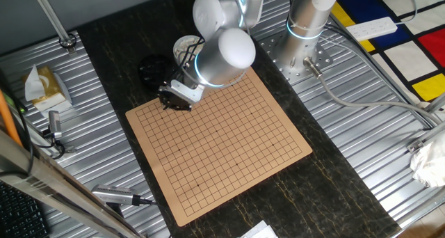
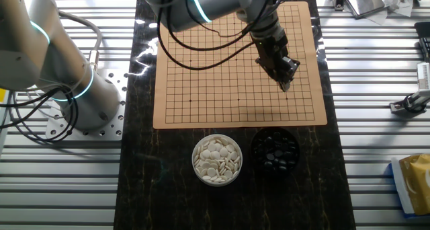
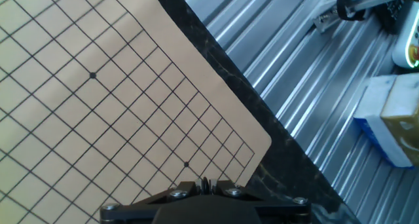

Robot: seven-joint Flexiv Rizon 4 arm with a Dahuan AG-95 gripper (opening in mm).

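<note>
The tan grid board (image 1: pixel 215 154) lies on the dark table with no stones visible on its uncovered part. Over the board, near its edge beside the bowls, hangs my gripper (image 2: pixel 285 82), tilted. In the wrist view the gripper shows at the bottom edge, its dark fingertips close together over a board corner. A small dark shape sits at their middle; whether it is a stone or part of the gripper cannot be told. White stones fill a round white bowl (image 2: pixel 217 160). Beside it a black bowl (image 2: pixel 275 152) holds dark stones.
A tissue box (image 1: pixel 47 90) stands on the ribbed metal surface left of the table. The robot's base (image 1: pixel 299 53) is at the right. White papers (image 1: pixel 260 230) lie at the front edge. Most of the board is clear.
</note>
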